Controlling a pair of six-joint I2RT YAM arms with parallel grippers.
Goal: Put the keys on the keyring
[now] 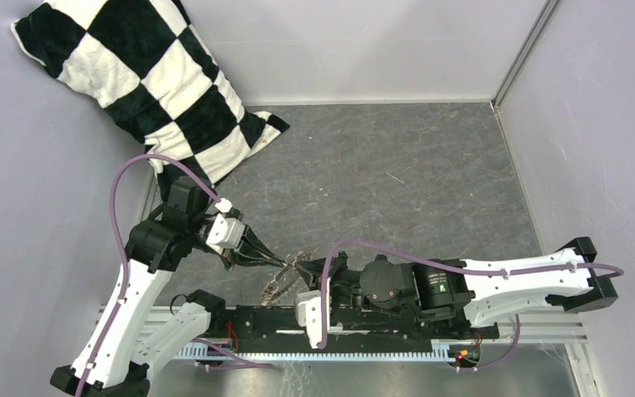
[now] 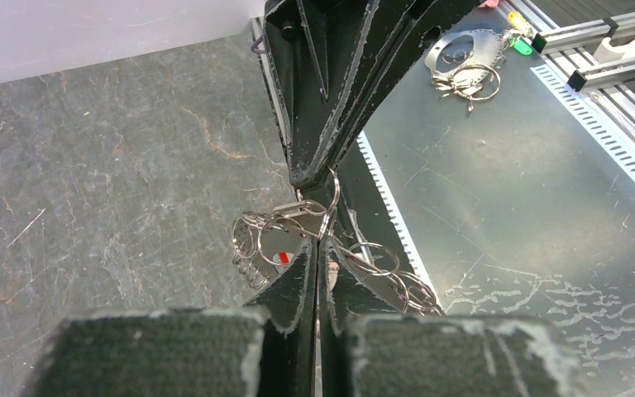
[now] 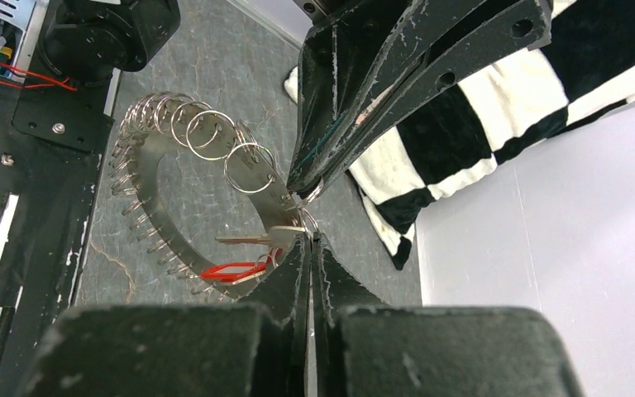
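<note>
A curved metal keyring band [image 3: 153,194] lined with many thin wire rings hangs at the meeting gripper tips. My left gripper is shut, thin wire at its tips. Opposite it, my right gripper is also shut, with a small ring [image 3: 307,217] at its tips. In the left wrist view a wire loop [image 2: 336,188] spans the short gap between both tips. A silver key [image 3: 269,237] and a red-framed piece [image 3: 233,271] show beside the right fingertips. Whether the key is threaded on a ring I cannot tell.
Another metal piece with rings [image 2: 471,78] and yellow and green tags lies on the metal surface beyond the rail [image 2: 389,190]. A checkered cloth [image 1: 157,74] covers the back left. The grey floor [image 1: 389,182] behind the grippers is open.
</note>
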